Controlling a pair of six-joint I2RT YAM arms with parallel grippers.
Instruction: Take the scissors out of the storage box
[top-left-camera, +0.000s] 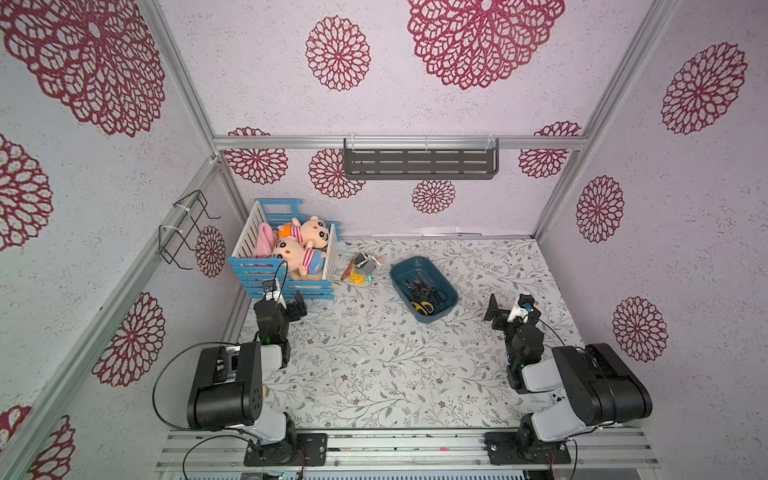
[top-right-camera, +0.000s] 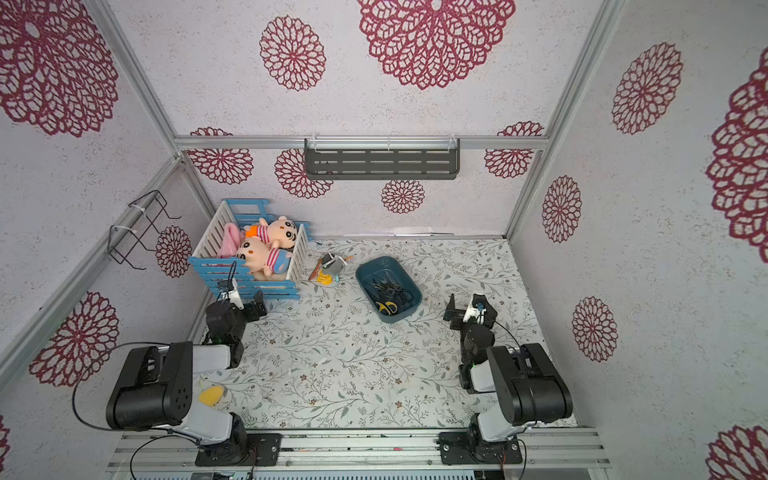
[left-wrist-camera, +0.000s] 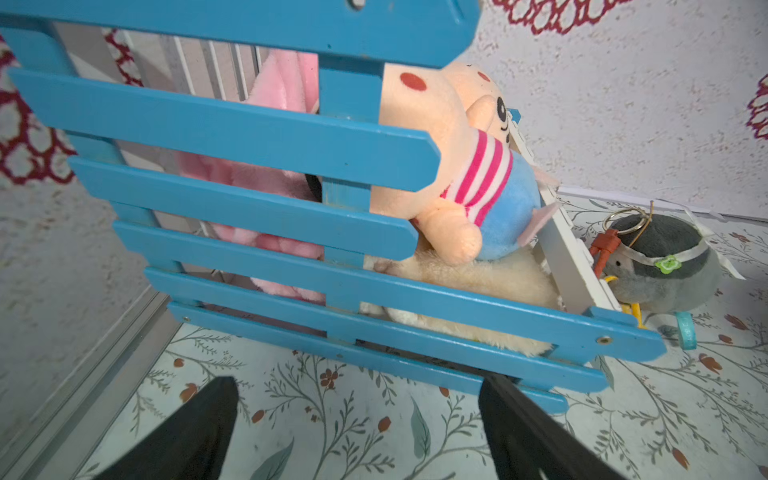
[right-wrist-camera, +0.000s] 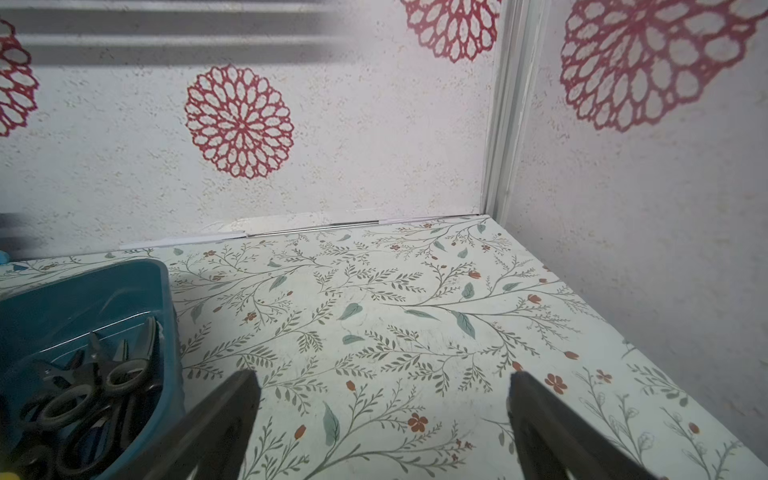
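A teal storage box (top-left-camera: 397, 286) stands on the middle of the table, tilted a little to the view. Inside it lie several scissors, black-handled scissors (right-wrist-camera: 72, 404) and a yellow-handled pair (top-right-camera: 387, 308) at the near end. My right gripper (top-left-camera: 505, 308) is open to the right of the box, clear of it, with only table between its fingers. Before the blue crate at the left, my left gripper (top-left-camera: 285, 300) stands open and empty; its fingers (left-wrist-camera: 192, 428) show blurred at the bottom of the left wrist view.
A blue and white crate (left-wrist-camera: 264, 212) full of plush dolls (top-left-camera: 293, 254) fills the back left. Between crate and box sits a small grey plush (top-left-camera: 366, 265) with trinkets. A grey rack (top-left-camera: 420, 164) hangs on the back wall. The table's front middle (top-left-camera: 384, 368) is free.
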